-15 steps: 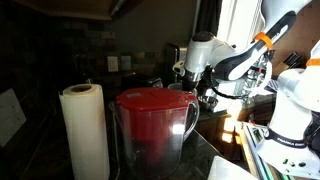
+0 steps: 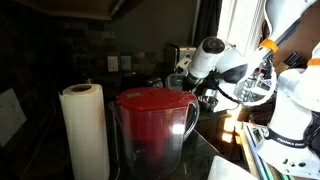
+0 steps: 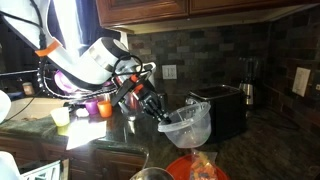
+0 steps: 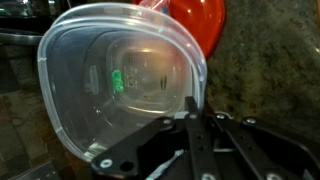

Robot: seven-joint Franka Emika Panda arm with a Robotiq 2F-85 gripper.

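A clear plastic container [image 3: 188,127] hangs tilted above the counter, its rim in my gripper [image 3: 160,112]. From the wrist view, the container [image 4: 120,85] fills the left and middle, and its inside looks empty. The gripper is shut on the near edge of that rim; the dark fingers hide the exact contact. Below the container lies a red bowl or plate [image 3: 181,167] with something in clear wrapping [image 3: 204,165] in it. The same red dish [image 4: 205,18] shows at the top of the wrist view.
A large red-lidded pitcher [image 2: 155,125] and a paper towel roll [image 2: 86,130] stand in the foreground. Behind the container is a black toaster [image 3: 222,112]. Several coloured cups, among them an orange one [image 3: 106,108], stand at the left. Bare counter [image 3: 255,150] lies to the right.
Over the last second the arm has shifted slightly and its wrist has come a little lower. The pitcher and paper towel roll have stayed put.
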